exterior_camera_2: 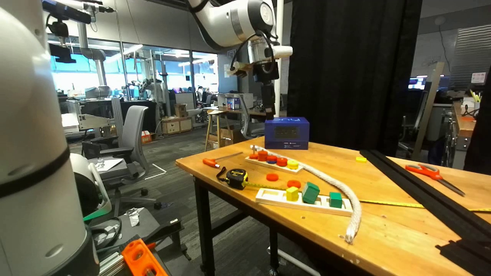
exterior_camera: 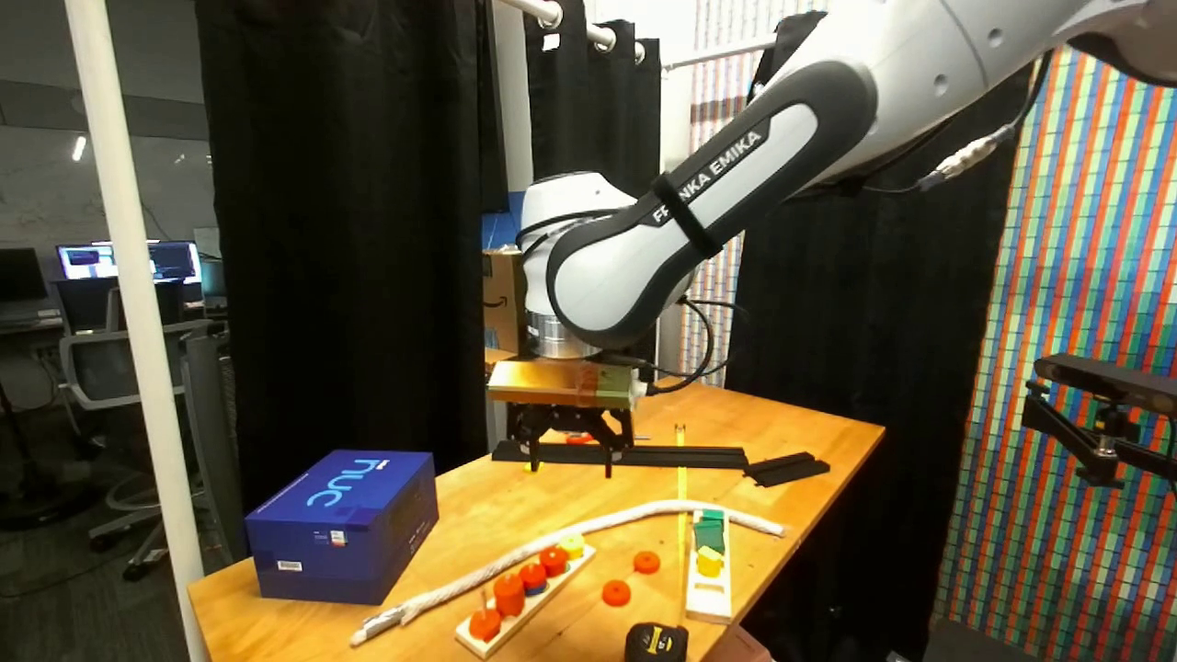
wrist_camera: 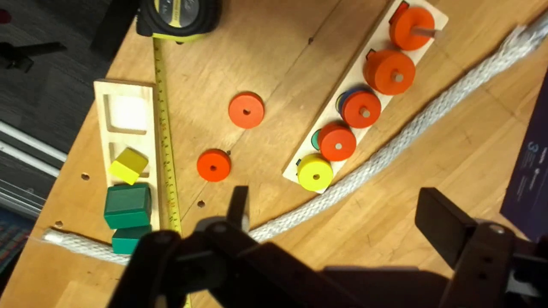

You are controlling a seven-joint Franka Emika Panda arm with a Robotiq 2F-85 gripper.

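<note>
My gripper point(exterior_camera: 574, 468) is open above the table, with nothing between its fingers; the wrist view shows the fingers point(wrist_camera: 442, 226) wide apart. Below it in that view runs a white rope point(wrist_camera: 390, 154). A wooden peg board point(wrist_camera: 308, 134) carries orange discs point(wrist_camera: 388, 72) and a yellow disc point(wrist_camera: 314, 172) at one end. Two loose orange rings point(wrist_camera: 246, 110) lie flat on the bare wood. The wooden tray point(wrist_camera: 104, 128) holds a yellow block point(wrist_camera: 128, 165) sitting tilted and two green blocks point(wrist_camera: 128, 205). Near the black rails lies a small yellow block point(exterior_camera_2: 361, 159).
A blue box point(exterior_camera: 342, 528) stands at the table's left. The tape measure point(exterior_camera_2: 237, 178) has its yellow tape drawn out across the table. Black rails point(exterior_camera_2: 414, 193), orange-handled scissors point(exterior_camera_2: 425, 171) and an orange-handled tool point(exterior_camera_2: 211, 163) also lie there. Bare wood shows between rope and rails.
</note>
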